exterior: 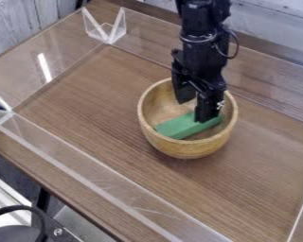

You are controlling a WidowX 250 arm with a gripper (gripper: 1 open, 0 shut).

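A wooden bowl [167, 142] sits near the middle of the table, holding a green block [180, 128] that lies flat and slanted on its floor. My black gripper [192, 104] hangs over the bowl, open, its fingers reaching down around the rim's height, one at the left-back and one by the right end of the block. I see nothing held between them.
A small clear angular object [105, 28] stands at the back left. Dark cables lie at the lower left edge. The wooden table [79, 113] is clear to the left and front of the bowl.
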